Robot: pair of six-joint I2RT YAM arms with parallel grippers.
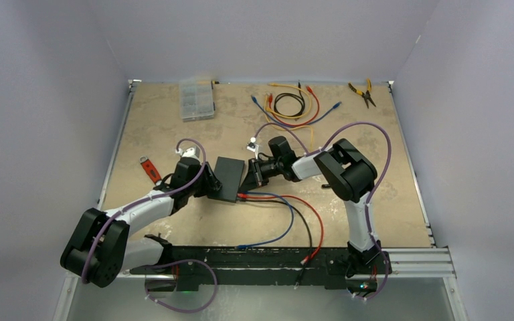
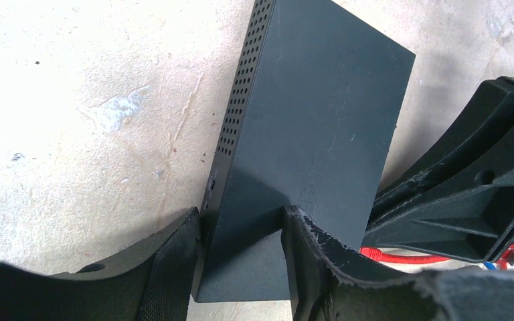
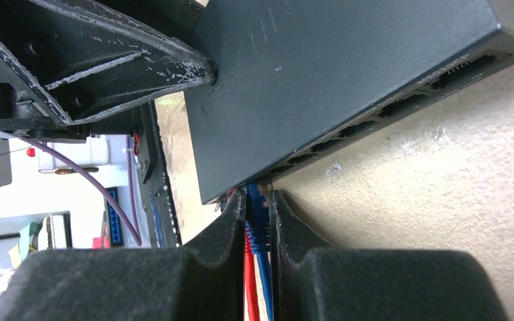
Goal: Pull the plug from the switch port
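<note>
The dark switch (image 1: pixel 228 171) lies on the table, its port row facing right. My left gripper sits over the near end of the switch (image 2: pixel 324 114), one finger at the vented side and the other on the top, part open. My right gripper is shut on the blue plug (image 3: pixel 255 200) at the end of the port row; whether the plug is seated is hard to tell. A red cable (image 3: pixel 249 281) runs beside it, and blue, red and black cables trail toward the table's front.
An orange tool (image 1: pixel 150 169) lies at left, a clear organiser box (image 1: pixel 197 100) at back left, coiled cables (image 1: pixel 289 103) at back centre and pliers (image 1: pixel 362 92) at back right. The left rear table surface has a clear organiser box on it.
</note>
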